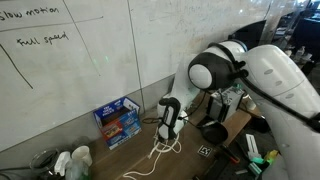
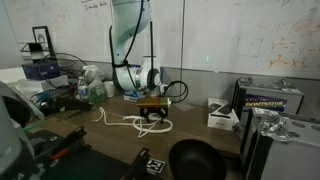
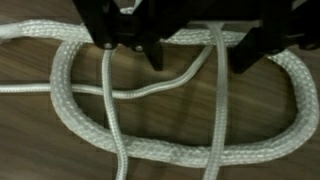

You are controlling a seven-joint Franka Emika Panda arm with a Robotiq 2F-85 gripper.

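Observation:
White rope (image 3: 215,157) lies on the dark wooden table in a long loop, with thinner strands crossing over it in the wrist view. At the top of that view my gripper is low over the loop, its dark fingers (image 3: 154,55) apart. One thin strand (image 3: 219,95) runs up into the gap, closer to the right-hand finger; whether the fingers touch it cannot be made out. The rope's tail (image 1: 137,175) stretches toward the front in exterior view 1. In exterior view 2 the gripper (image 2: 152,115) points down at the rope.
A blue and red box (image 1: 119,122) stands against the whiteboard. A black pan (image 2: 197,160) and a silver toaster (image 2: 271,138) are on one side, with cups and bottles (image 2: 97,90) on the other. Bare table shows between the rope and pan.

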